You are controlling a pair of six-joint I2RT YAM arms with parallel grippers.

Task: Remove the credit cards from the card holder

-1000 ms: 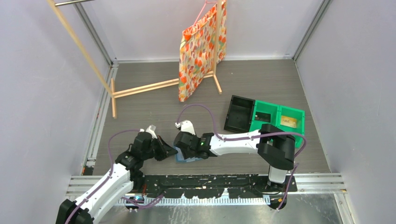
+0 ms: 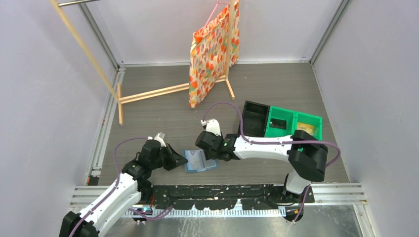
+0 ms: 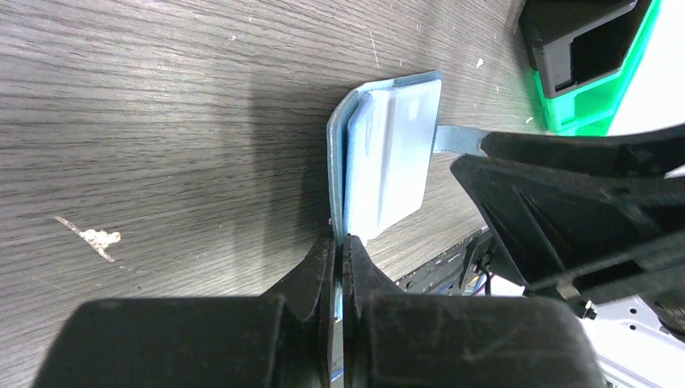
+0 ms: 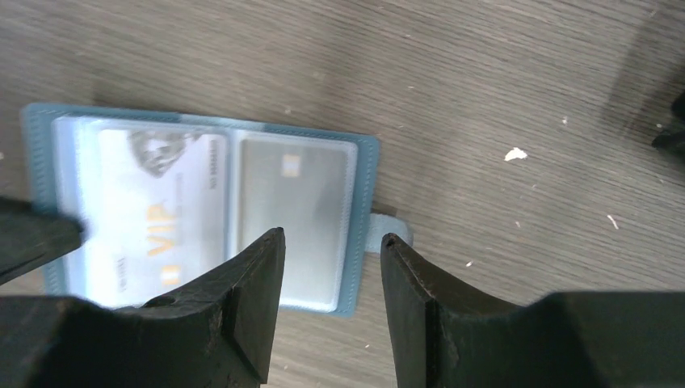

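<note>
The blue card holder [image 2: 197,169] lies spread open on the table, its clear pockets facing up. A white card marked VIP [image 4: 161,218] sits in one pocket; the other pocket [image 4: 299,210] looks greyish, with a small pale square. My left gripper is shut on the holder's thin blue edge. Over the opposite side hangs my right gripper, its fingers apart and nothing held between them. Close to one of its fingertips is the holder's blue strap [image 4: 386,232]. In the top view the right gripper covers part of the holder.
To the right stands a green box [image 2: 281,120] with a black bin [image 2: 255,118] on its left; a yellowish card [image 2: 305,128] lies in its right compartment. At the back, patterned cloth [image 2: 212,54] hangs on a wooden rack [image 2: 153,93]. The middle of the table is clear.
My right gripper has moved right across the card holder, uncovering more of its pockets. The left arm and the holder have stayed in place.
</note>
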